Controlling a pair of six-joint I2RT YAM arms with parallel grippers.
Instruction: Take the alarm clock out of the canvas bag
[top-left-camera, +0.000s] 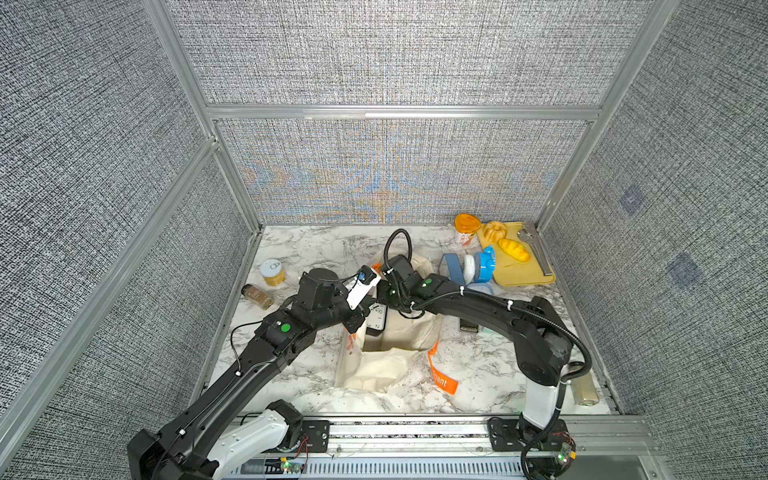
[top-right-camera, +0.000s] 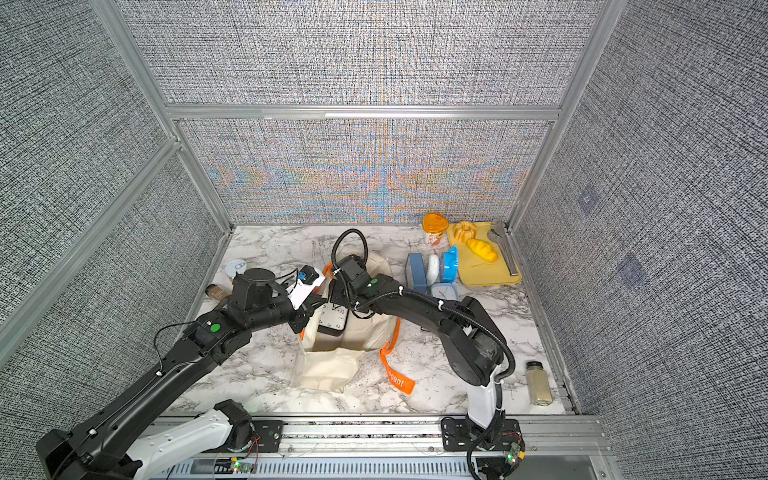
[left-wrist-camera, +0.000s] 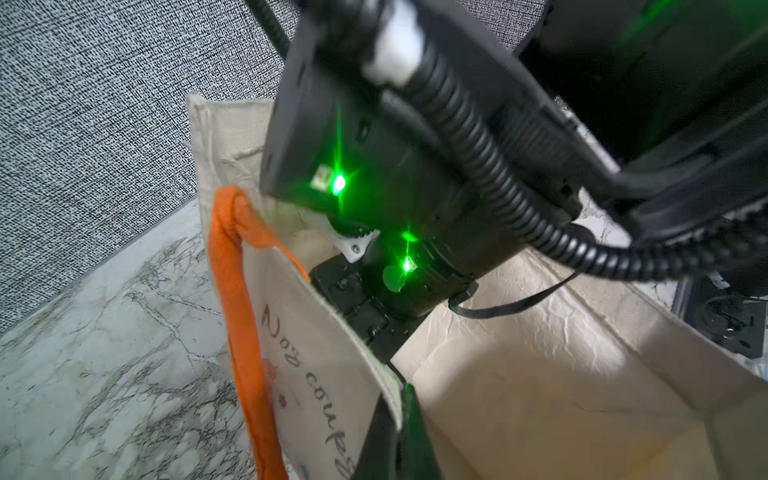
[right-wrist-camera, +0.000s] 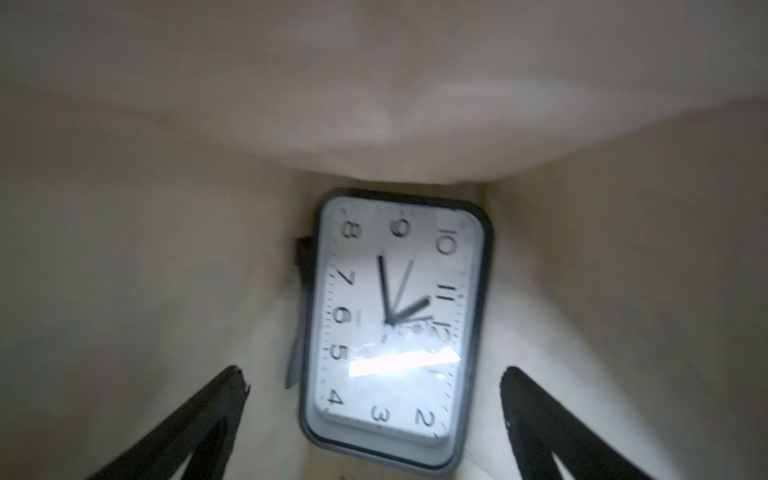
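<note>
The rectangular alarm clock (right-wrist-camera: 360, 280), white-faced with a dark rim, lies face up inside the canvas bag (top-left-camera: 380, 372). From above, part of its dial (top-right-camera: 334, 317) shows through the bag's mouth. My right gripper points down into the bag, open, its fingers apart on either side of the clock's lower part in the right wrist view and not closed on it. At the bag's left side, my left gripper is shut with the cream rim running between its fingertips. The right arm hides much of the bag's far side.
A dark, thin item (right-wrist-camera: 296, 348) lies along the clock's side. An orange strap (top-left-camera: 440, 376) trails right of the bag. Blue items (top-left-camera: 484, 264) and a yellow board (top-left-camera: 524, 272) stand back right; jars (top-left-camera: 273, 272) sit at left. The two arms nearly meet over the bag.
</note>
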